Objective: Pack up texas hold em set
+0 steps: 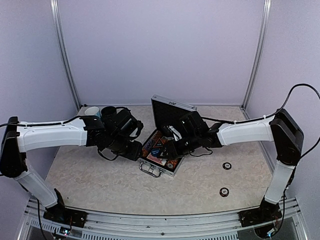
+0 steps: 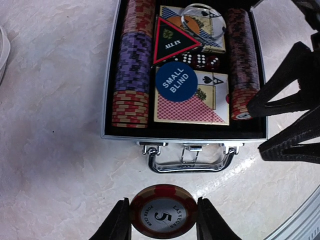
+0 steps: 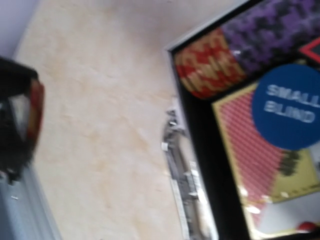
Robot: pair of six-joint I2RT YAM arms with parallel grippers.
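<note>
A red poker chip marked 5 (image 2: 164, 211) is pinched between the fingertips of my left gripper (image 1: 137, 152), near the open case's front left corner. In the right wrist view its red edge (image 3: 35, 110) shows at the left, beyond the handle side. The silver case (image 1: 170, 172) holds rows of red and purple chips (image 2: 133, 61), card decks (image 2: 190, 107), dice (image 2: 200, 61), the blue SMALL BLIND disc (image 2: 176, 82) and the ALL IN triangle (image 2: 172, 41). Over the case's front right part, my right gripper stands open, its fingers spread. Two dark-rimmed chips (image 1: 227, 165) (image 1: 224, 192) lie to the right.
A light blue mug (image 1: 92, 111) and a black mug (image 1: 108, 111) stand at the back left, partly behind my left arm. The case lid (image 1: 165, 112) is raised. Its metal handle (image 1: 150, 171) juts forward. The front of the table is clear.
</note>
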